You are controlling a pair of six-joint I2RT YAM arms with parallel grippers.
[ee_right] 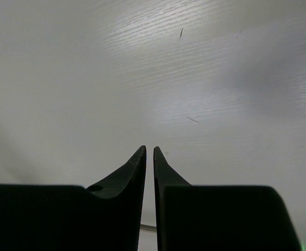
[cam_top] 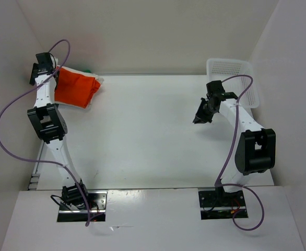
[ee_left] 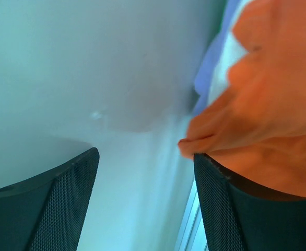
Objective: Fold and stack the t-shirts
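A folded orange t-shirt [cam_top: 75, 88] lies at the far left corner of the table, on top of a stack with white and purple-blue cloth below it. In the left wrist view, the orange shirt's [ee_left: 278, 110] edge comes close to the right-hand finger. My left gripper stands open at the stack's left side by the wall, nothing between its fingers. Its arm hides the left part of the stack from above. Over the bare table on the right hangs my right gripper [cam_top: 196, 121], its fingers [ee_right: 138, 170] shut with no cloth between them.
A white basket [cam_top: 211, 69], its inside looking empty where visible, stands at the back right behind the right arm. A bit of green [cam_top: 86, 71] shows behind the stack. The table's middle [cam_top: 142, 130] is clear. Walls rise close at the left and back.
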